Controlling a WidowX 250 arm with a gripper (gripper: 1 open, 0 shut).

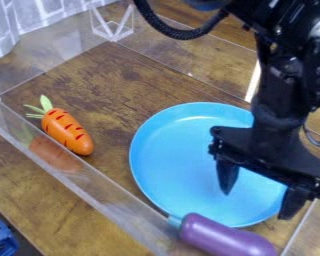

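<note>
A black gripper hangs over the right part of a blue plate, fingers open and pointing down, nothing seen between them. An orange toy carrot with green leaves lies on the wooden surface at the left. A purple eggplant lies at the bottom, against the plate's lower edge and partly out of frame.
Clear plastic walls run along the lower left and the back of the wooden area. The wood above the plate and carrot is clear. A blue object sits at the bottom left corner.
</note>
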